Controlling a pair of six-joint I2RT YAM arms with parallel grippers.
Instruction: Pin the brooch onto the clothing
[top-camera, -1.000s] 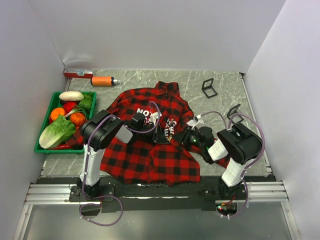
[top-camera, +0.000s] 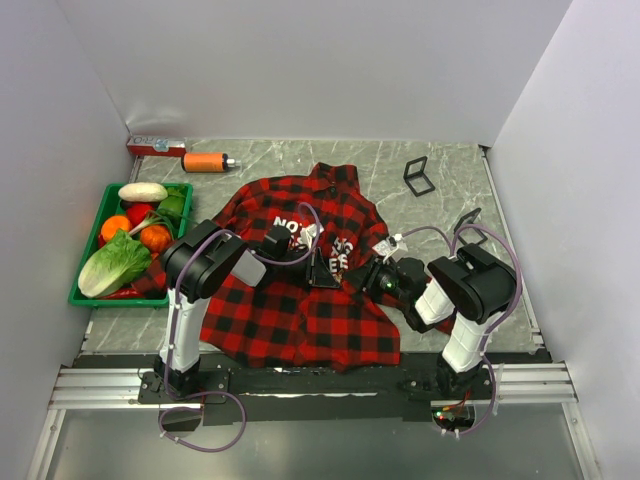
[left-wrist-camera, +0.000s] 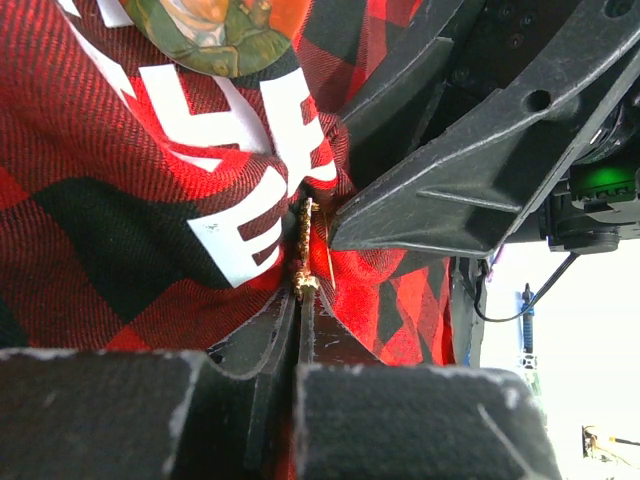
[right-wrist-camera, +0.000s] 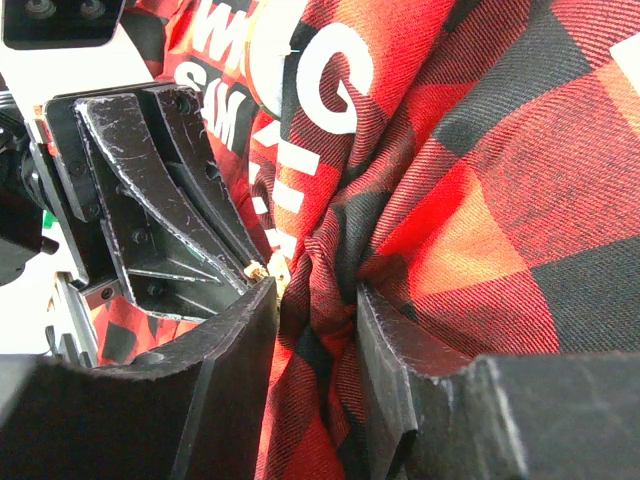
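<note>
A red-and-black checked shirt (top-camera: 300, 330) with white lettering lies spread over the table. In the left wrist view the gold brooch (left-wrist-camera: 304, 250) stands edge-on, its lower end between the tips of my left gripper, which is shut on it. A thin pin (left-wrist-camera: 329, 250) shows beside it against the cloth. My right gripper is part open around a bunched fold of the shirt (right-wrist-camera: 335, 270), close by the left gripper. In the right wrist view only a bit of gold (right-wrist-camera: 257, 271) appears. Whether the pin passes through the fabric is hidden.
A green basket (top-camera: 75, 290) of vegetables stands at the left. An orange bottle (top-camera: 205, 162) and a red box (top-camera: 157, 146) lie at the back left. Two dark open frames (top-camera: 418, 176) are at the right. A round picture badge (left-wrist-camera: 225, 35) sits on the shirt.
The right arm has shifted slightly to the left at its elbow. My left arm and the shirt look the same.
</note>
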